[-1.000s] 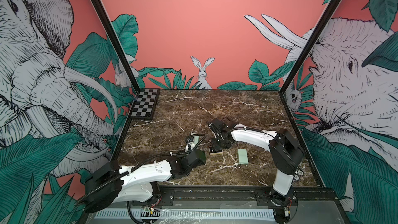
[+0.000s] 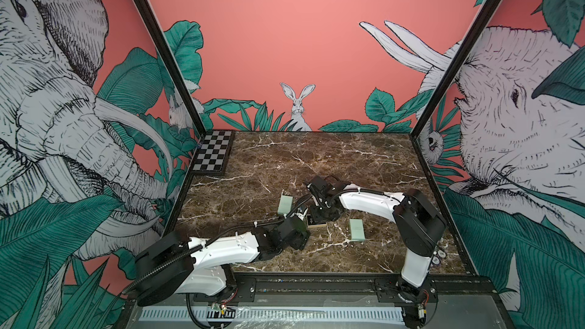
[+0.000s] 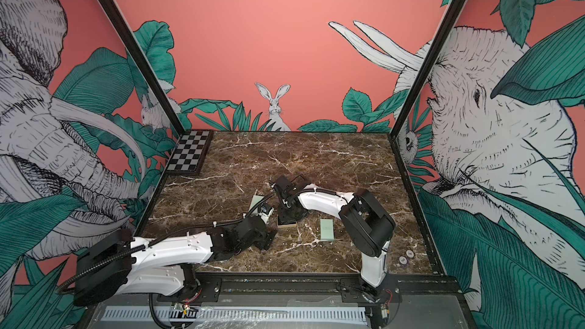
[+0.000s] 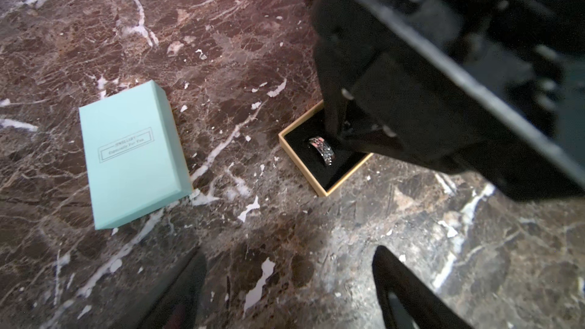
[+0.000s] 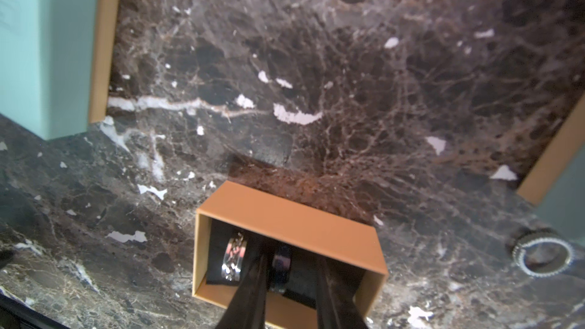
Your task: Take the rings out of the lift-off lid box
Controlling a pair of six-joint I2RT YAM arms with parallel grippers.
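Note:
An open box with a tan rim and black insert holds a shiny patterned band ring; the right wrist view shows this ring (image 5: 233, 257) and a second, darker one (image 5: 281, 265). My right gripper has its fingertips down inside the box at the darker ring, apart; whether they touch it is unclear. A loose jewelled ring (image 5: 542, 253) lies on the table outside the box. My left gripper is open over bare marble near the box, nothing visible between its fingers.
Two mint boxes (image 3: 326, 229) (image 4: 134, 154) stand either side of the open box. A checkered board (image 2: 210, 152) is at the back left, small round items (image 3: 405, 257) at the right edge. The back of the marble table (image 2: 323, 152) is otherwise clear.
The left arm has moved rightward, toward the open box and the right gripper. The right arm has stayed nearly in place over the box.

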